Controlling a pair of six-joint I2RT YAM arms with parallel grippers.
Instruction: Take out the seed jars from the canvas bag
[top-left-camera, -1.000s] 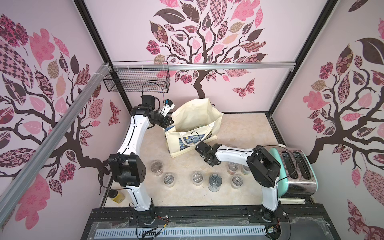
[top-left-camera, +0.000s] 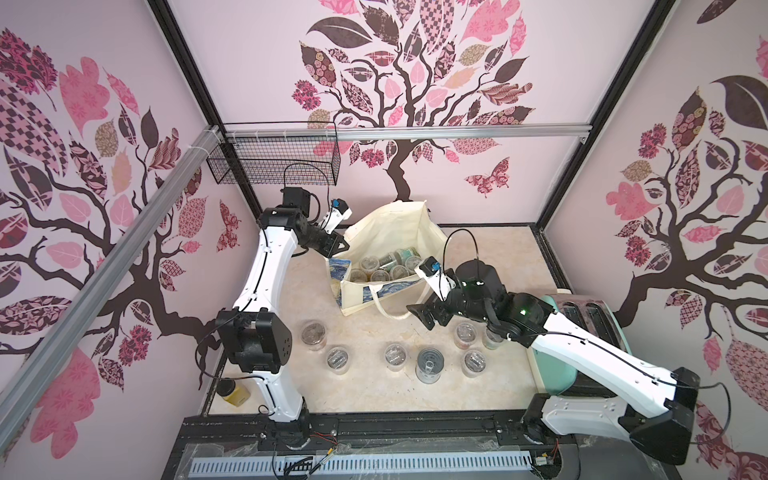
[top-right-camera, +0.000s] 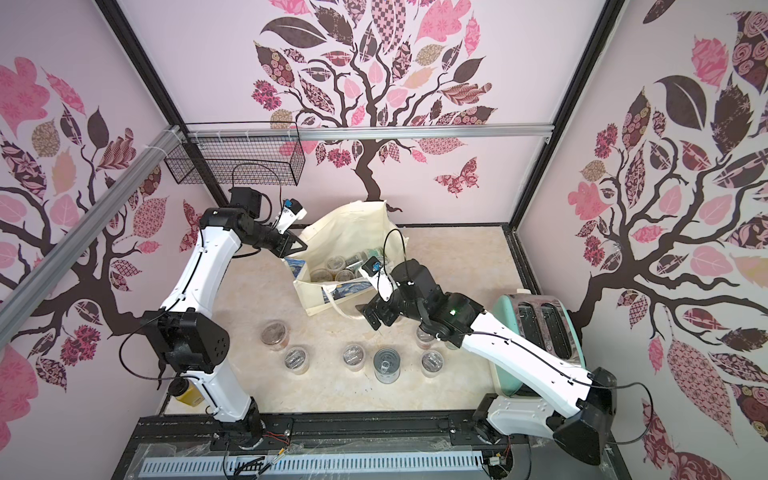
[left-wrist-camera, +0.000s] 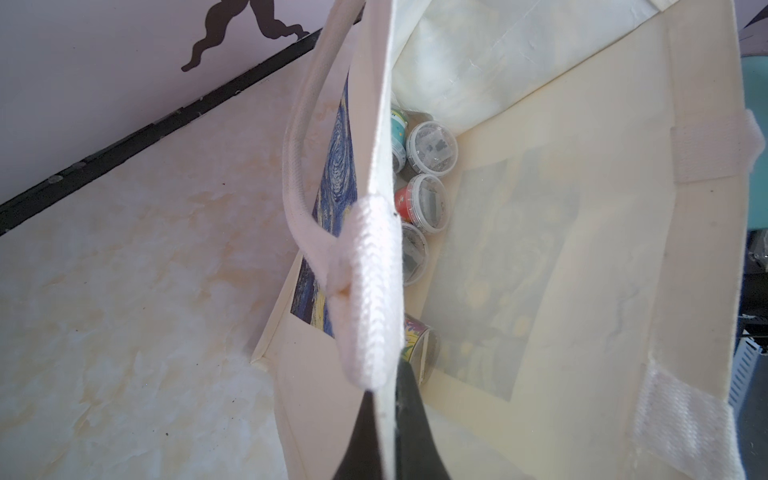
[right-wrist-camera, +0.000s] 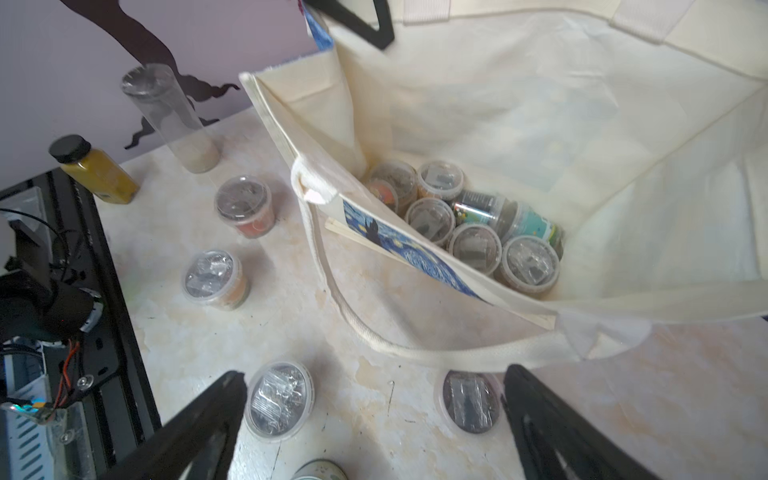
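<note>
A cream canvas bag stands open at the back middle; several seed jars lie inside, some on their sides. My left gripper is shut on the bag's near end rim, beside a white strap. My right gripper is open, with nothing between its fingers, in front of the bag's sagging front side and hanging handle. Outside, several jars stand spread over the table along the front.
A mint toaster is at the right, a yellow bottle at the front left, and a wire basket hangs at the back left. The table's back right is clear.
My right arm has risen and swung toward the front right. The bag's front side has sagged, showing the jars inside. My left arm has hardly moved.
</note>
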